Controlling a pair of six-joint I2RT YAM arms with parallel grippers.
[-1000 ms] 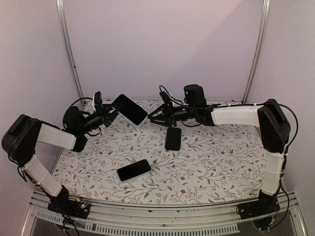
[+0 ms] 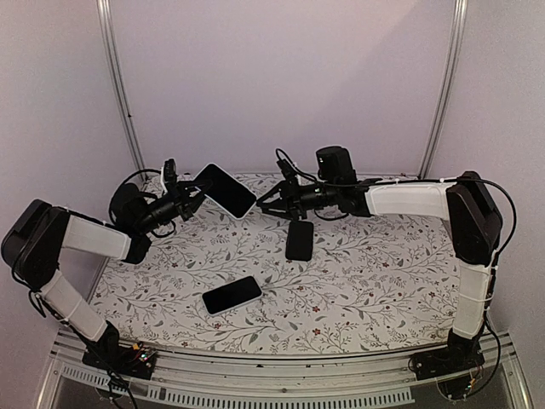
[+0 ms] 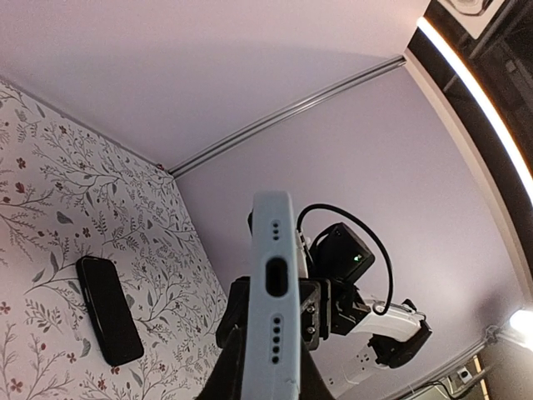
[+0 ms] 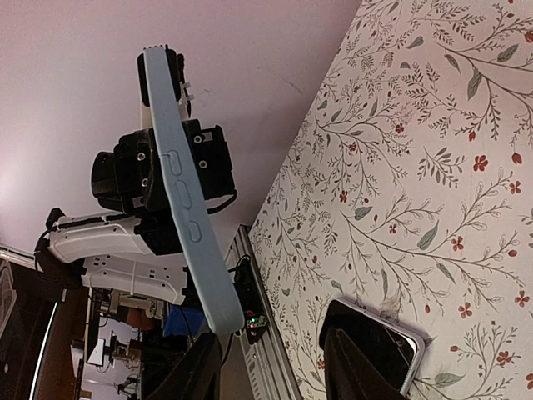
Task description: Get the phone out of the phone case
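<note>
A phone with a dark face in a pale blue case [image 2: 226,189] is held up tilted above the table, with my left gripper [image 2: 197,192] shut on its left end. In the left wrist view the case [image 3: 275,292] stands edge-on, showing a slot and small holes. Its long side, with button shapes on the case [image 4: 190,196], shows in the right wrist view. My right gripper [image 2: 271,203] is just right of the case's free corner, apart from it. Its fingers [image 4: 340,367] are spread with nothing between them. The phone's back is hidden.
A dark phone with a pale rim [image 2: 232,295] lies at the table's front. An all-black phone [image 2: 300,241] lies below the right gripper. The patterned table [image 2: 383,290] is otherwise clear; walls stand behind and at both sides.
</note>
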